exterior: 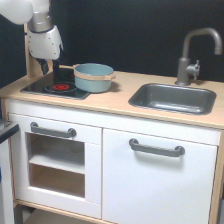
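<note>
A blue-grey toy pot with light wooden handles stands on the right part of the black stove top, partly over its edge. To its left, my gripper hangs from the white arm, with its dark fingertips low over the stove. The fingers are small and dark against the stove, so their opening cannot be made out. No object shows clearly between them. Near the stove's middle, one burner glows red and is bare.
A grey sink with a tall faucet fills the right of the wooden counter. Below are a white cabinet door with a grey handle and an oven door with a window. Counter between pot and sink is clear.
</note>
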